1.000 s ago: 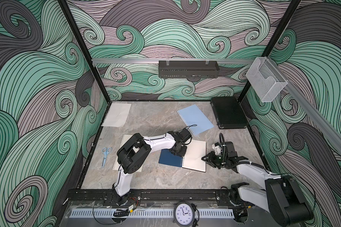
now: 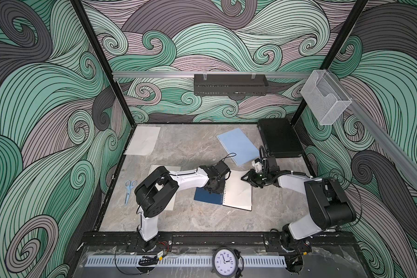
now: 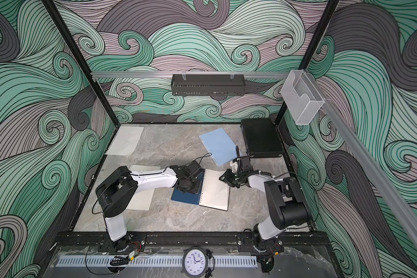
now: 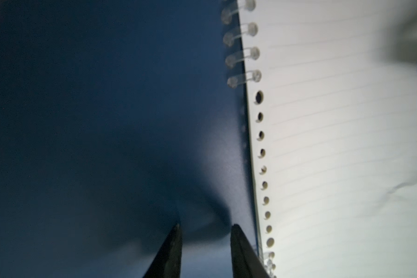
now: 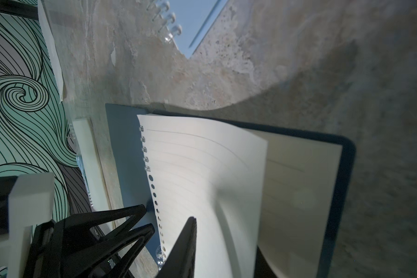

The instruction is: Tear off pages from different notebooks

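A spiral notebook lies open mid-table, with its dark blue cover [image 2: 207, 196] on the left and lined white page [image 2: 237, 191] on the right. Its clear rings [image 4: 242, 56] run through the far holes, while many middle holes show no ring through them. Over the cover beside the spine, my left gripper is part open with nothing between its fingers. My right gripper is open above the page's right side. In the right wrist view the page's right edge is lifted and curled, passing between its fingers; contact cannot be told.
A light blue notebook [image 2: 239, 142] lies behind, near a black case [image 2: 279, 137]. To the left are a spiral pad [image 2: 142, 140], another pale pad [image 2: 168, 203] partly under my left arm, and blue scissors [image 2: 128, 191]. The front table strip is clear.
My right arm has swung left and away from the table front, bringing its gripper from the page's right edge over its far right part. The left arm has shifted slightly left.
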